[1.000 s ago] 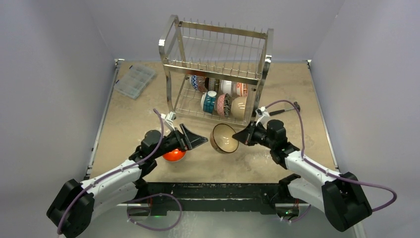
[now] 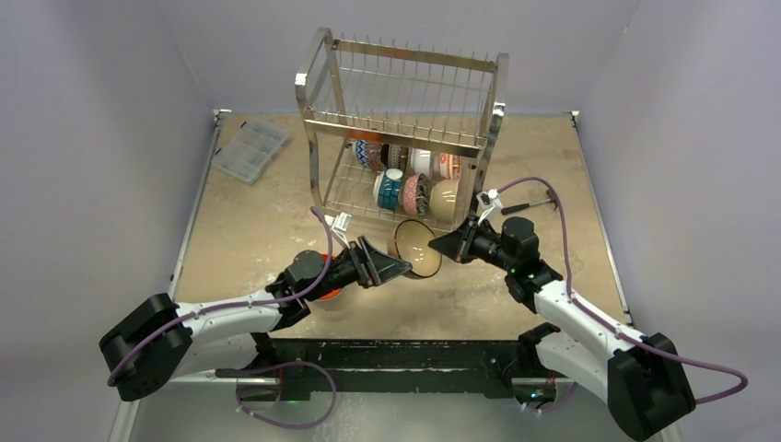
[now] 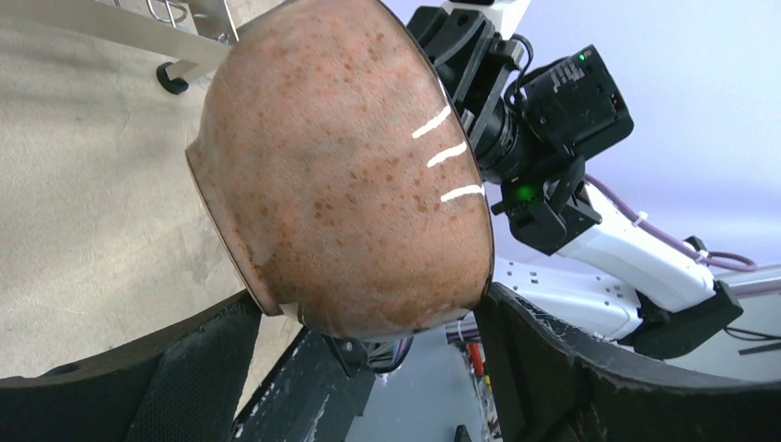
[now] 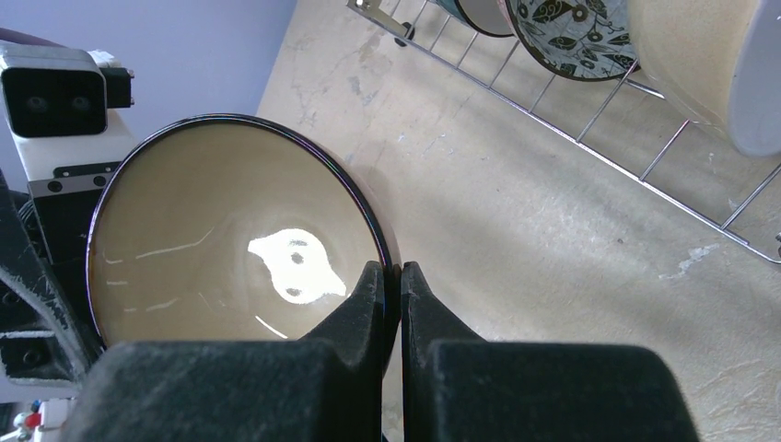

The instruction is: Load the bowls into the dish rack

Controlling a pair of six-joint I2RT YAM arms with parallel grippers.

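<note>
A brown speckled bowl with cream interior [image 2: 414,244] is held in the air in front of the rack, tilted, by my right gripper [image 2: 433,247], shut on its rim [image 4: 359,198]. My left gripper [image 2: 391,267] reaches the bowl's lower side; in the left wrist view its fingers [image 3: 175,378] stand apart around the speckled bowl [image 3: 341,175], and whether they grip it is unclear. The steel dish rack [image 2: 405,129] holds several bowls on its lower tier; its upper tier is empty.
An orange bowl [image 2: 329,292] sits beneath my left arm. A clear compartment box [image 2: 249,149] lies back left, a black-handled tool [image 2: 525,204] at the right. The table's front middle is clear.
My left gripper has moved rightward up to the bowl. The bowl and right gripper have shifted slightly up and left.
</note>
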